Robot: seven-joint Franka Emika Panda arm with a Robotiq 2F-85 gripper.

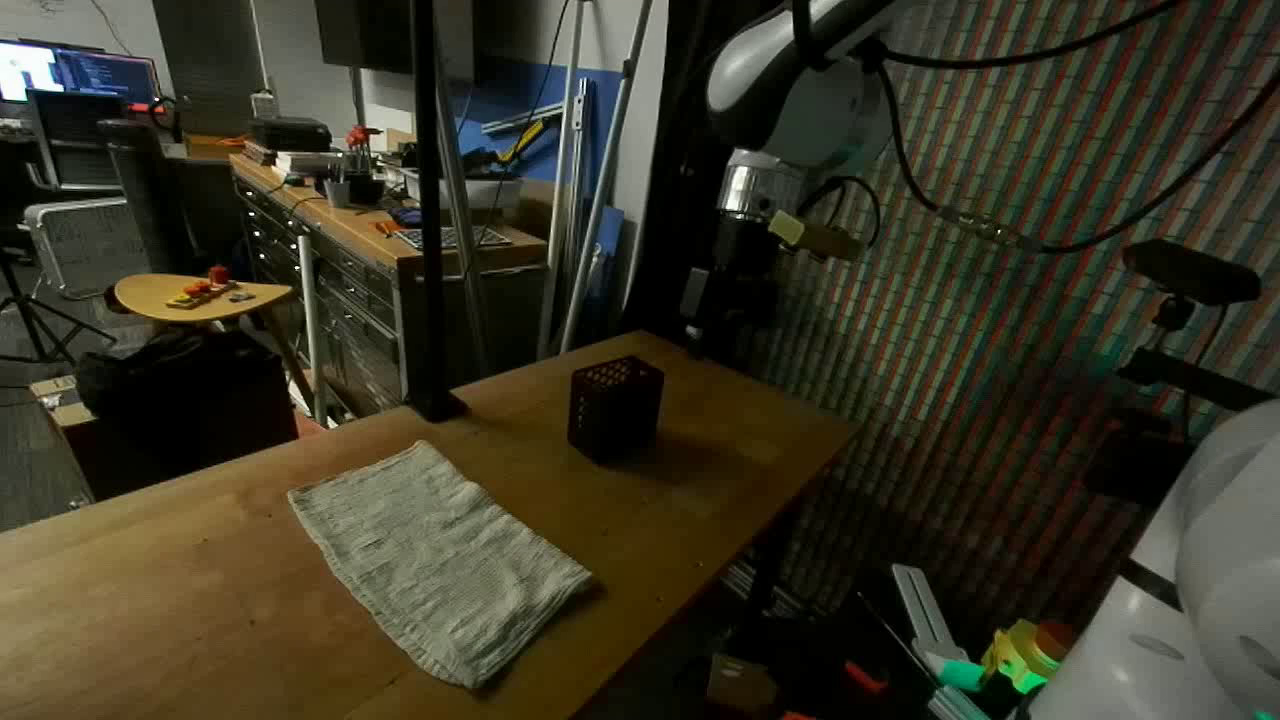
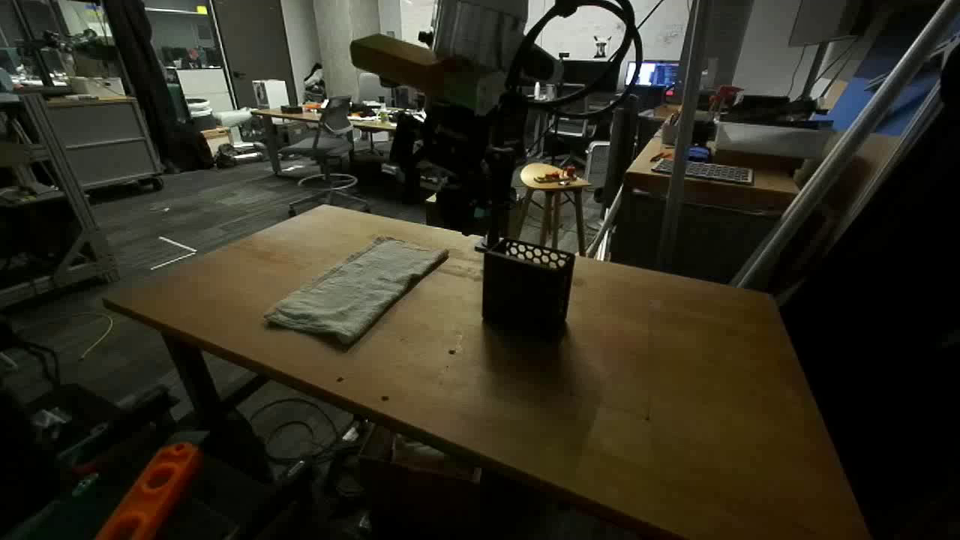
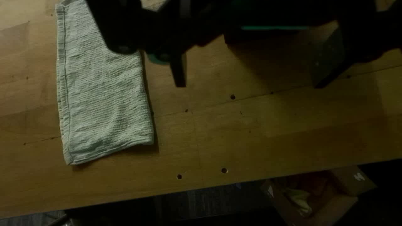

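A pale grey-green cloth lies flat and folded on the wooden table. In the wrist view the cloth is left of my gripper, whose fingers stand wide apart with nothing between them. A dark box with holes in its sides stands upright on the table, apart from the cloth; exterior view 2 shows the box to the right of the cloth. My gripper is raised above the tabletop, touching neither. Most of the box is hidden behind the gripper in the wrist view.
The table has free room around the cloth and box. A dark post rises at the table's far edge. Below the near edge sits an open cardboard box. An orange tool lies off the table.
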